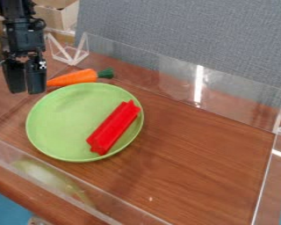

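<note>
My black gripper [25, 72] hangs open at the upper left, just left of an orange carrot [73, 78] with a green top. The carrot lies on the wooden surface behind a green plate [61, 132]. On the right part of the plate lies a red elongated object [113, 127].
Clear low walls edge the wooden surface [207, 167], with a grey speckled panel behind. A white frame [67, 50] and a cardboard box [55, 12] are at the back left. The right half of the surface is clear.
</note>
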